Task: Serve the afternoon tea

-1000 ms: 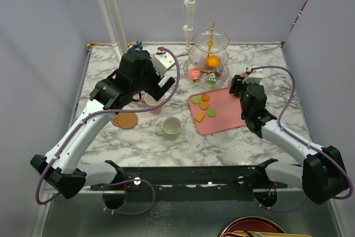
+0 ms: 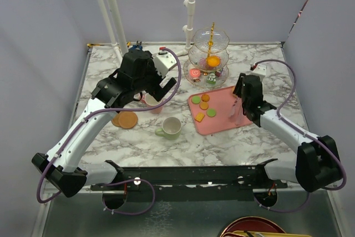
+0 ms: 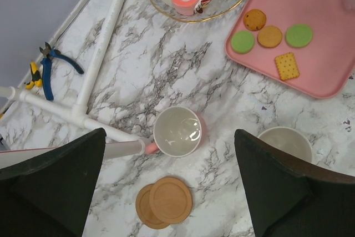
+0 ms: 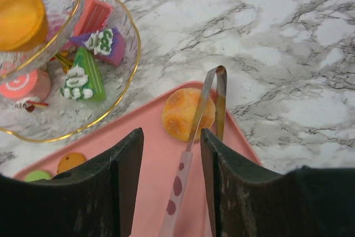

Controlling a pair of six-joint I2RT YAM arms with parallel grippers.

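The pink tray (image 2: 222, 123) holds cookies, macarons (image 3: 299, 35), a cracker (image 3: 287, 65) and, at its back corner, a round pastry (image 4: 177, 115) with metal tongs (image 4: 183, 167) lying across it. My right gripper hovers over the tongs, open, nothing gripped. The three-tier glass stand (image 2: 209, 54) holds colourful treats behind the tray. My left gripper is open, high above a pink mug (image 3: 176, 131). A green mug (image 2: 171, 129) stands left of the tray.
Wooden coasters (image 3: 171, 200) lie at left. Pliers (image 3: 55, 65) and white pipes (image 3: 100, 45) line the back. Free marble lies right of the tray and at the front.
My right arm has shifted slightly, and the tongs now show more below its gripper on the tray in the top view. The left arm looks unchanged.
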